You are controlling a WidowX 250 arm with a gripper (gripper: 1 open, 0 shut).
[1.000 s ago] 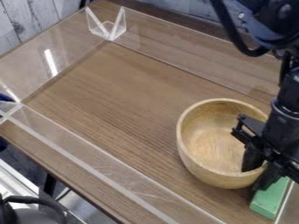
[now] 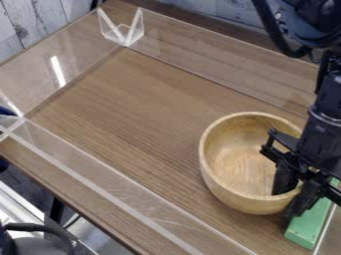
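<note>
A light wooden bowl [image 2: 232, 157] sits at the right of the wooden table. My black gripper [image 2: 292, 181] reaches from the right over the bowl's right part, its fingers low at the right rim, shut; the dark fingers hide what exactly is between them, though the rim runs into them. A green object [image 2: 308, 224] lies beside the bowl at the lower right, partly under the gripper.
The wooden table [image 2: 134, 120] is clear across the middle and left. Clear plastic pieces stand along its edges, one bracket [image 2: 123, 30] at the back left. Dark equipment [image 2: 27, 239] is at the lower left.
The arm has shifted slightly at the right, its upper part a little higher. The bowl and green object look almost unmoved.
</note>
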